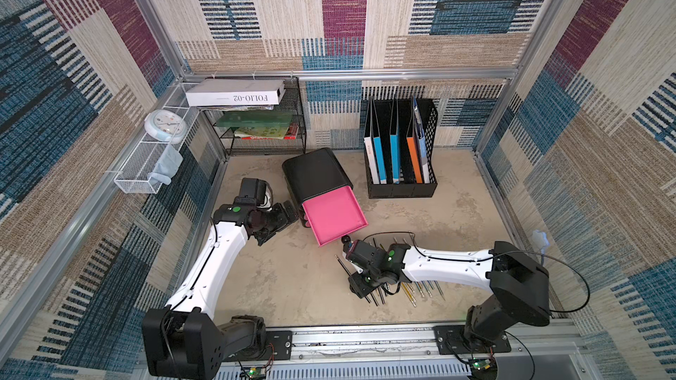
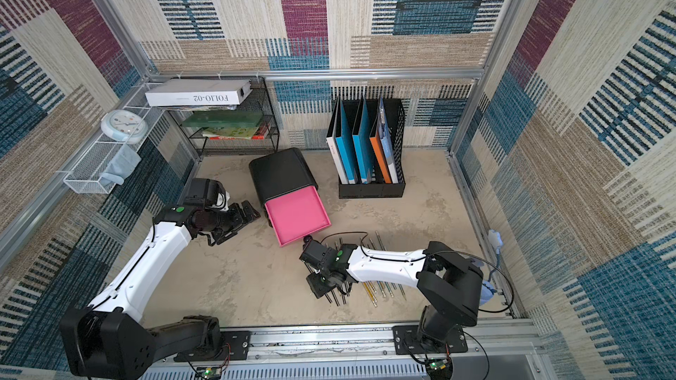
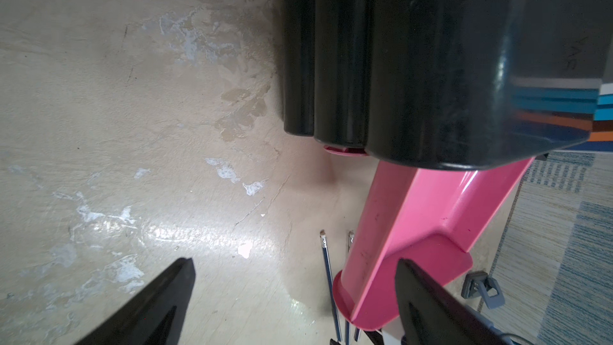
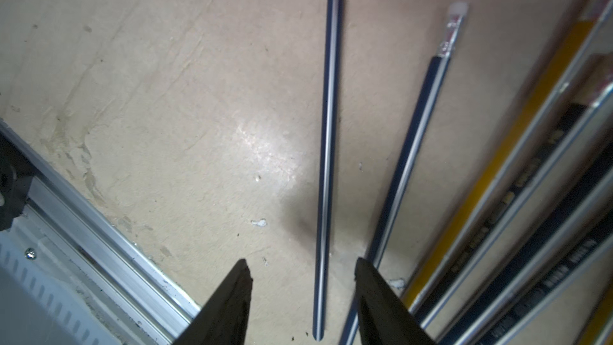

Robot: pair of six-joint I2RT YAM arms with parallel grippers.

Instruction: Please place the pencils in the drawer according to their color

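Observation:
Dark blue pencils and yellow ones lie side by side on the table. In the right wrist view one dark pencil (image 4: 327, 127) runs into the gap between the fingers of my right gripper, which is open and not gripping it. A second dark pencil (image 4: 412, 147) passes by the right fingertip, with a yellow pencil (image 4: 510, 147) beyond it. The pink drawer (image 1: 334, 216) is pulled out of the black cabinet (image 1: 317, 174), and its visible floor is bare. Left of the cabinet, my left gripper stands open and empty.
Behind the table's middle stands a black file holder (image 1: 401, 190) with folders. A wire shelf (image 1: 302, 116) is at the back left. My right arm hides part of the pencil row; the table's left front is clear.

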